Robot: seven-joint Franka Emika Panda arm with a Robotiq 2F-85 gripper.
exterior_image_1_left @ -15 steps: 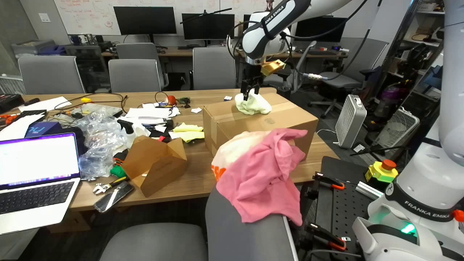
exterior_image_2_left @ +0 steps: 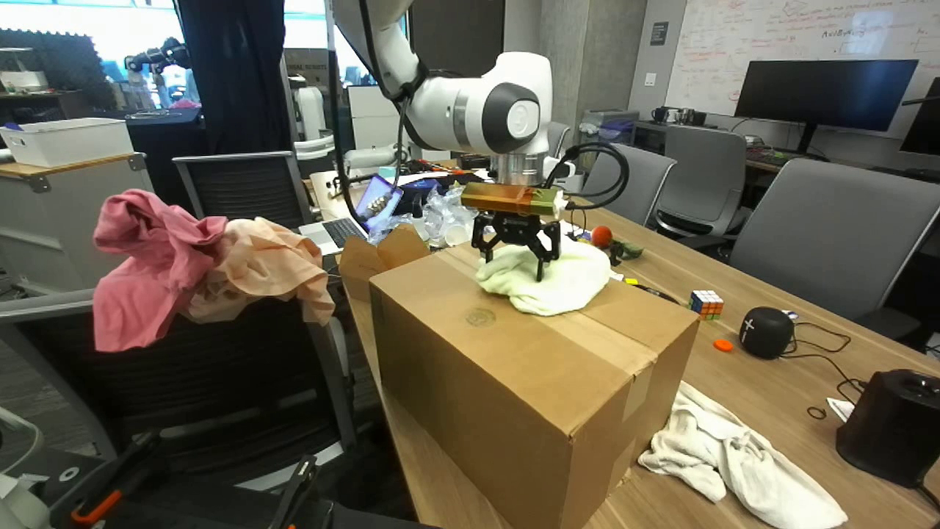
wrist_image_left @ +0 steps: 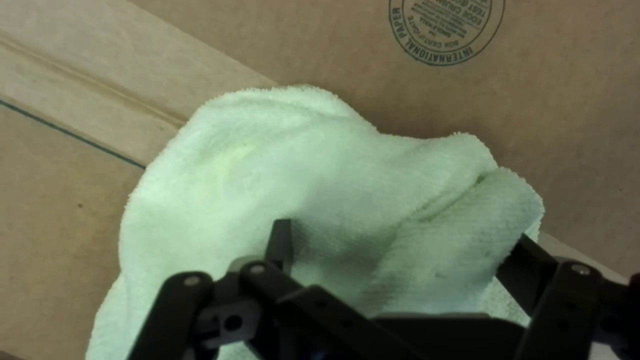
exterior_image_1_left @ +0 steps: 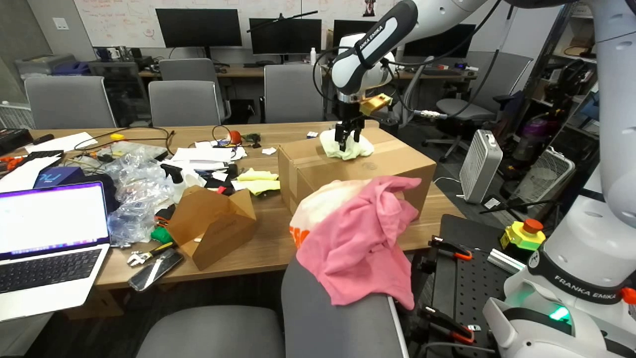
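A pale green-white cloth (exterior_image_2_left: 564,282) lies crumpled on top of a large closed cardboard box (exterior_image_2_left: 493,370). My gripper (exterior_image_2_left: 513,264) points down at the cloth with its fingers open. In the wrist view the cloth (wrist_image_left: 288,162) fills the middle, and one dark fingertip (wrist_image_left: 280,243) shows against it at the left. The other finger (wrist_image_left: 528,270) meets the cloth's right edge, its tip partly covered by a fold. From the first exterior view, the cloth (exterior_image_1_left: 352,148) is spread under the gripper (exterior_image_1_left: 349,144) on the box.
A pink cloth (exterior_image_1_left: 363,244) hangs over a chair back in front of the box. An off-white cloth (exterior_image_2_left: 740,458), a Rubik's cube (exterior_image_2_left: 706,304) and a black speaker (exterior_image_2_left: 767,332) lie on the table. Clutter and a laptop (exterior_image_1_left: 50,232) occupy the left side.
The gripper has come lower and slightly toward the right, and its fingers are still open. The cloth, earlier bunched up to a peak under the fingers, now lies flatter and wider.
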